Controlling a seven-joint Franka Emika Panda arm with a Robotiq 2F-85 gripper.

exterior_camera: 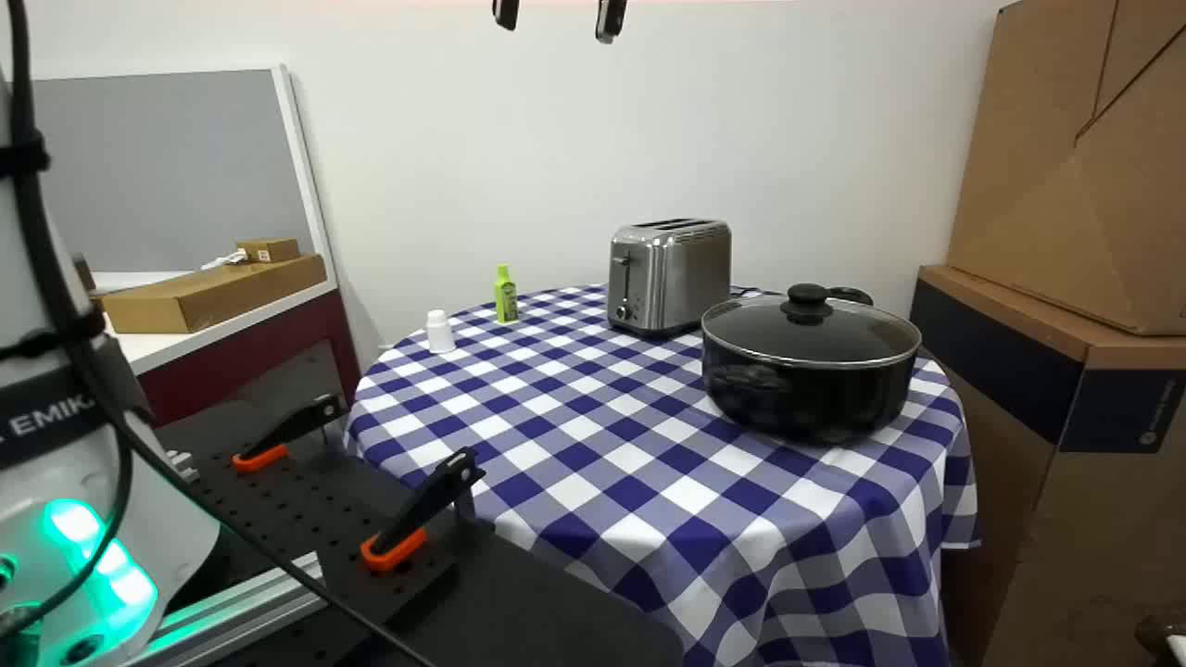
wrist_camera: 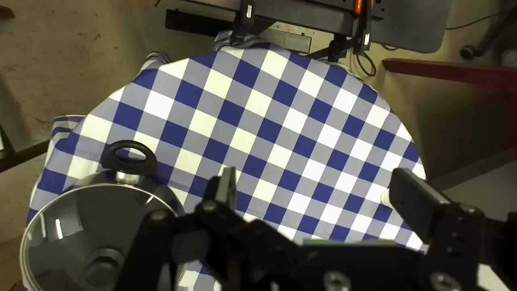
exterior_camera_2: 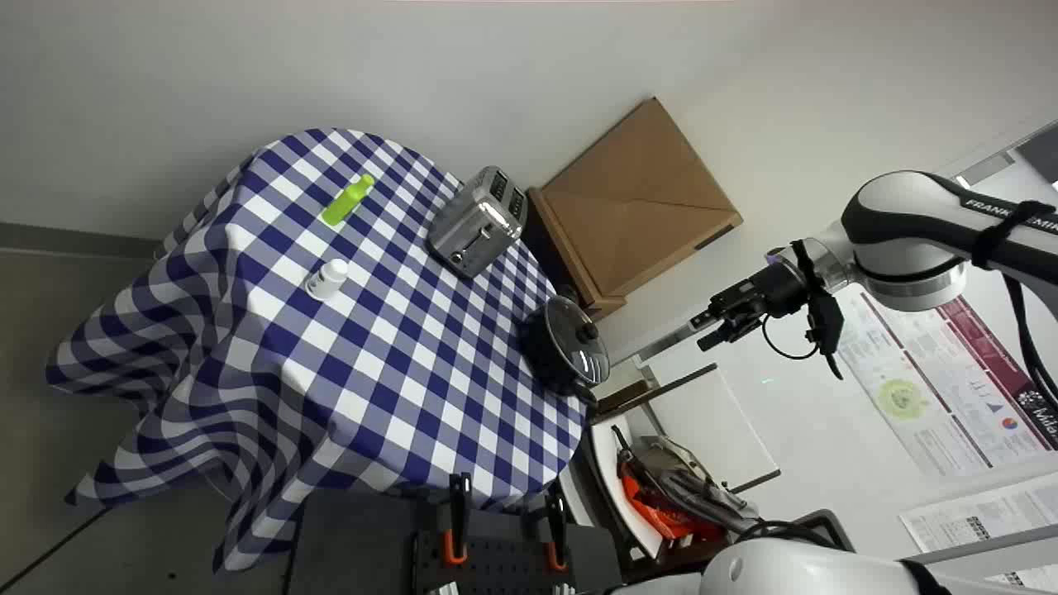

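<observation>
My gripper stands open high above the table, nothing between its fingers; in exterior view 1 only its fingertips [exterior_camera: 609, 20] show at the top edge. On the checked tablecloth [exterior_camera: 578, 428] a black pot [exterior_camera: 806, 383] with a glass lid sits at the right. Behind it to the left is a silver toaster [exterior_camera: 670, 278]. A small green bottle [exterior_camera: 506, 298] stands upright at the far left of the table, with a white bottle or cup [exterior_camera: 440, 333] nearer the left edge. In the wrist view that white item is mostly hidden behind a finger.
Cardboard boxes [exterior_camera: 1067, 167] rise beside the table on the right. Two black clamps with orange parts [exterior_camera: 395, 550] are on the dark mount at the table's near side. The middle of the tablecloth is clear.
</observation>
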